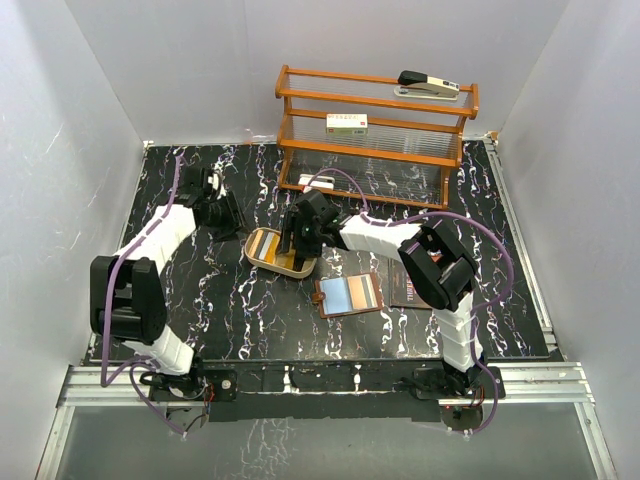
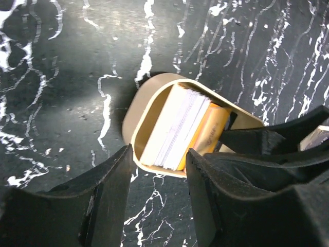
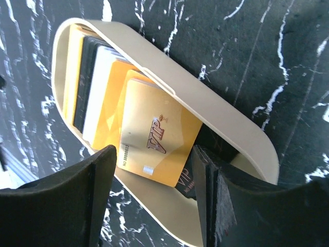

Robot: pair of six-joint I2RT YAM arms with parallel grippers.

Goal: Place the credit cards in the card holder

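A beige oval box (image 3: 141, 31) holds a row of upright cards. At its right part, a gold VIP card (image 3: 159, 131) leans among them. My right gripper reaches into the box, its fingers apart at the two side edges of this card; whether they press on it cannot be told. To the box's left, my left gripper is open and empty above the table. The brown card holder (image 1: 349, 295) lies open in front of the box, with a light blue card and tan and grey ones showing in it.
A wooden rack (image 1: 375, 155) with a stapler (image 1: 428, 85) and a small box (image 1: 346, 123) stands at the back. A dark flat book (image 1: 405, 288) lies right of the card holder, partly under the right arm. The front left table is clear.
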